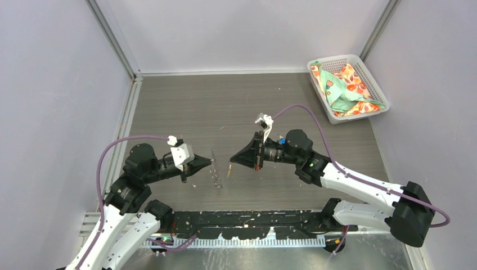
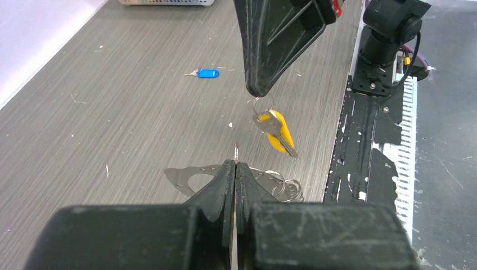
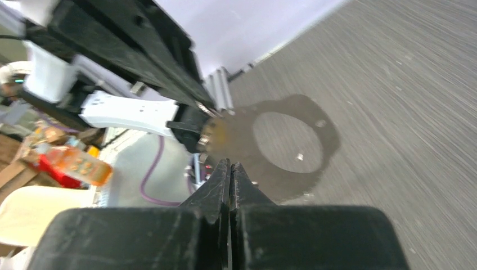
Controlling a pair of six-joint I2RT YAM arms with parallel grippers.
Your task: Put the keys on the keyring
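My left gripper is shut on the keyring, a clear flat plate with a big hole and several metal rings. In the left wrist view, the keyring's plate hangs below the fingertips, its metal rings to the right. Facing it across a small gap, my right gripper is shut on the thin wire ring of a yellow-tagged key, which dangles beneath. The right wrist view hides this key, but the clear plate shows blurred beyond the fingertips. A blue-tagged key lies on the table.
At the back right stands a white basket with patterned cloth. A black strip and white ruler run along the table's front edge. The table's back and middle are bare apart from the basket, the blue-tagged key and small specks.
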